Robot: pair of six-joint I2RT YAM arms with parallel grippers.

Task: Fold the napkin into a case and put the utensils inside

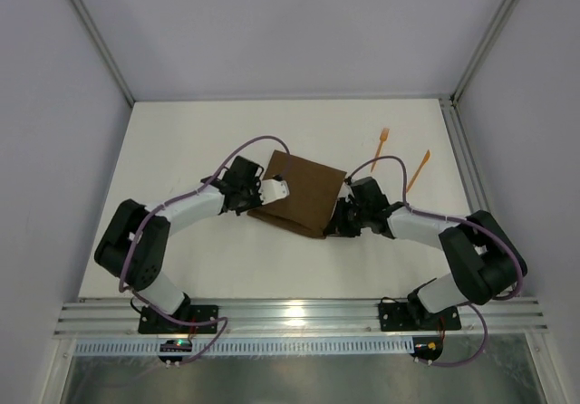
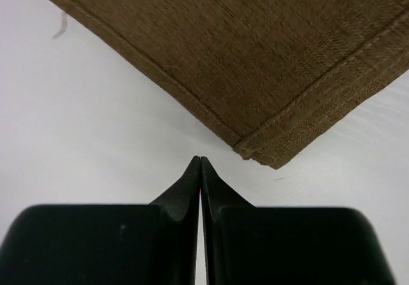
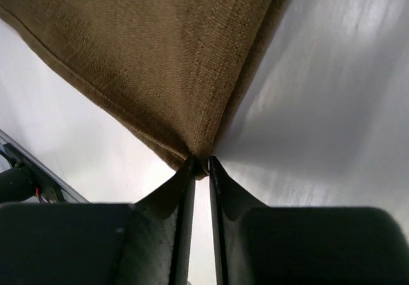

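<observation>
The brown napkin (image 1: pixel 304 191) lies at an angle mid-table, with a folded-over band along its near edge. In the left wrist view, one corner of this napkin (image 2: pixel 255 147) lies just beyond the tips of my left gripper, which is shut with nothing showing between its fingers. My right gripper is slightly open at the near right corner of the napkin (image 3: pixel 198 131), that corner sitting between its fingertips. An orange fork (image 1: pixel 381 146) and an orange knife (image 1: pixel 419 169) rest on the table at the right, away from the napkin.
The white table (image 1: pixel 181 141) is clear at the back left and along the front. My right arm (image 1: pixel 421 227) extends across the table in front of the utensils. Grey walls enclose both sides and the back.
</observation>
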